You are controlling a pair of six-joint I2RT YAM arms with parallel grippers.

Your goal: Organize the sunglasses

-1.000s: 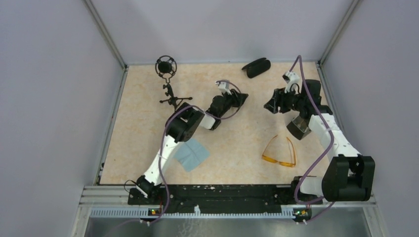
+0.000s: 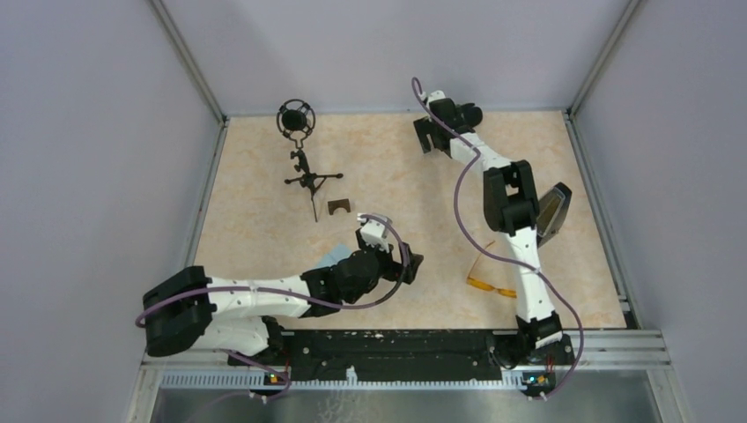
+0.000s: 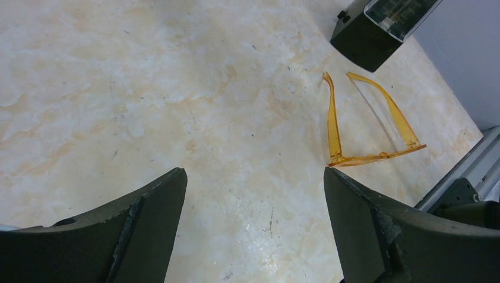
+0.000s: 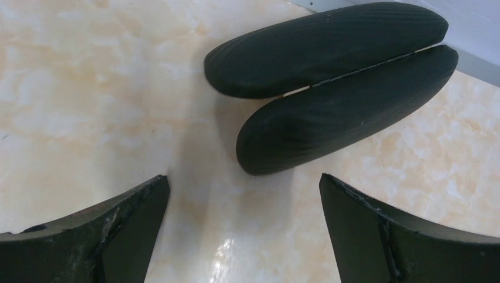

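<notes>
In the left wrist view, the orange-framed sunglasses (image 3: 359, 159) lie on the table with both temples unfolded; the right arm partly covers them from above. My left gripper (image 2: 412, 266) hovers left of them, its fingers wide apart and empty. At the back of the table rests a black glasses case (image 4: 348, 106), its two halves parted at one end and close together along the rest. My right gripper (image 2: 421, 137) is open beside the case, which lies beyond its fingertips with nothing gripped. A light blue cloth (image 2: 333, 256) shows partly behind the left arm.
A dark box with a clear window (image 3: 377, 35) stands at the right, near the sunglasses. A black microphone on a tripod (image 2: 299, 145) occupies the back left, with a small dark notched block (image 2: 338, 205) nearby. The table's centre is mostly free.
My right gripper has swept left and back from the right side to the case, now partly hiding it. The left gripper moved towards the front of the table. Both stay empty; the sunglasses have not moved.
</notes>
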